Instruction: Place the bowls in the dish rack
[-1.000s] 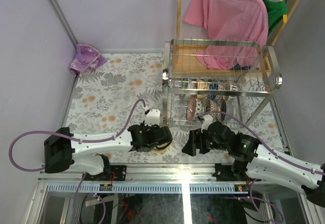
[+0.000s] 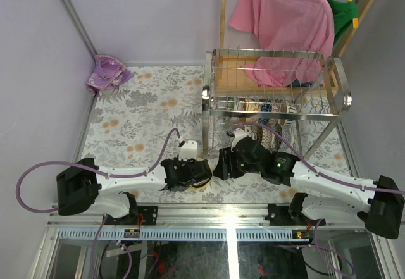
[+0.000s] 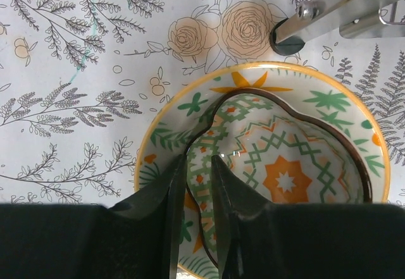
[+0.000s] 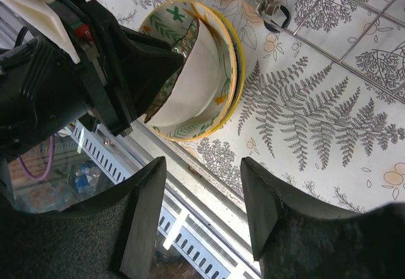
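A stack of patterned bowls rimmed in yellow and green lies on the floral surface in front of the rack, with a wavy-rimmed bowl inside, seen tilted in the right wrist view. My left gripper is over them, fingers part open at the inner bowl's left rim; whether they grip it is unclear. My right gripper hangs open to the right of the stack, nothing between its fingers. The two-tier dish rack point(image 2: 234, 113) holds several bowls point(image 2: 267, 138) on its lower level.
A rack leg point(image 3: 316, 10) stands just behind the stack. A purple cloth point(image 2: 107, 73) lies at the back left, with clear surface in front of it. Shirts point(image 2: 285, 13) hang behind the rack. The front metal rail point(image 2: 190, 207) runs close below both arms.
My right arm has moved left and up in the top view, toward the stack and left gripper. The left arm has barely moved.
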